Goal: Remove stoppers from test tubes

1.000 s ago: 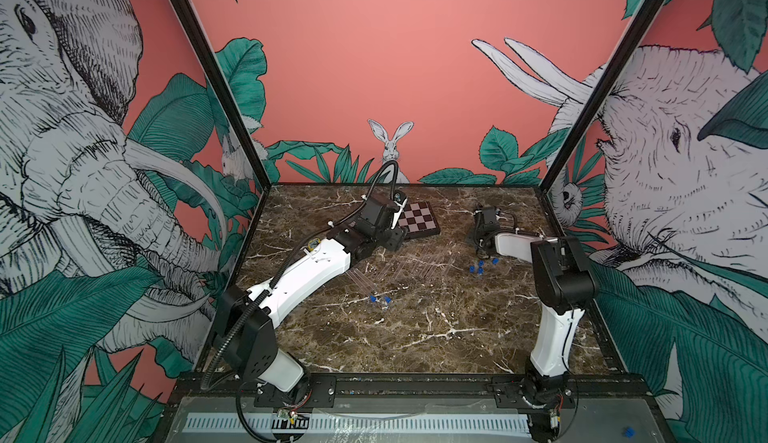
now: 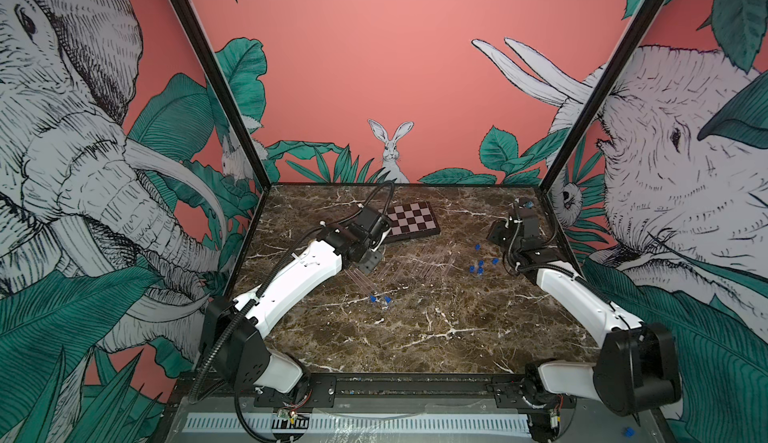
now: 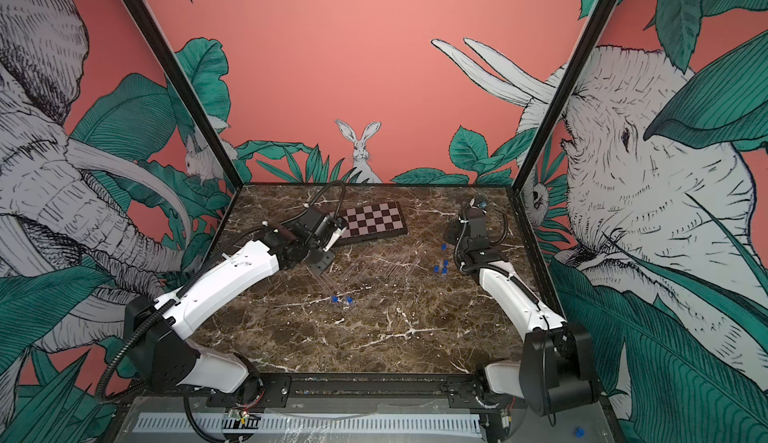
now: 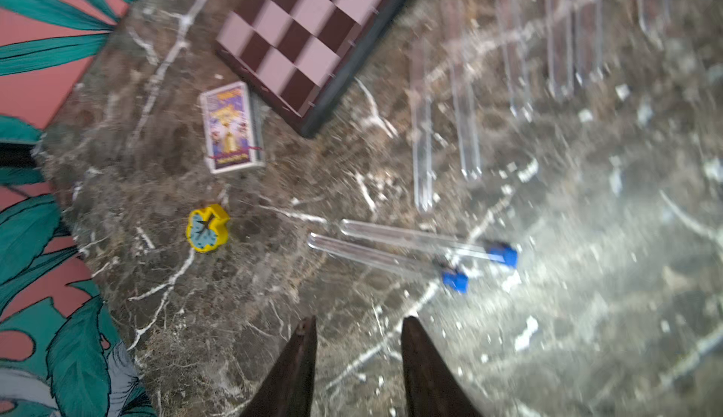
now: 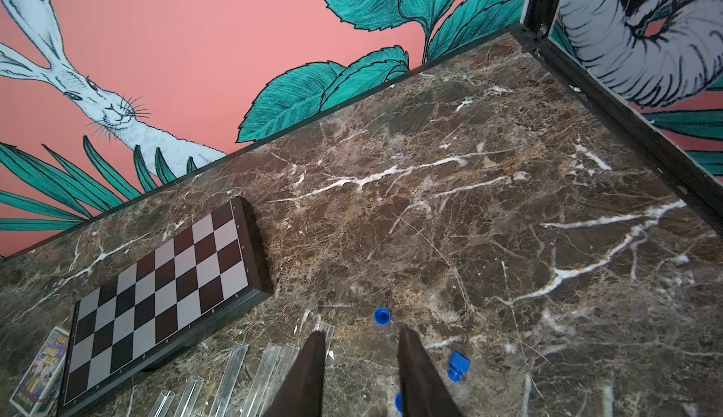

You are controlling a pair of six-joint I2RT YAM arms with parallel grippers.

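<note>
My left gripper is open and empty above the table; in the left wrist view two clear test tubes (image 4: 391, 232) with blue stoppers (image 4: 501, 256) lie before it. Several unstoppered tubes (image 4: 461, 115) lie in a row further off. My right gripper stands open at the right side, over several loose blue stoppers (image 5: 458, 365), with nothing seen between its fingers.
A checkered board (image 5: 162, 289) lies at the back middle, with a card box (image 4: 229, 127) beside it and a yellow object (image 4: 207, 228) near the left. The right back and front middle of the table are clear.
The right arm has swung outward to the right from over the middle-right.
</note>
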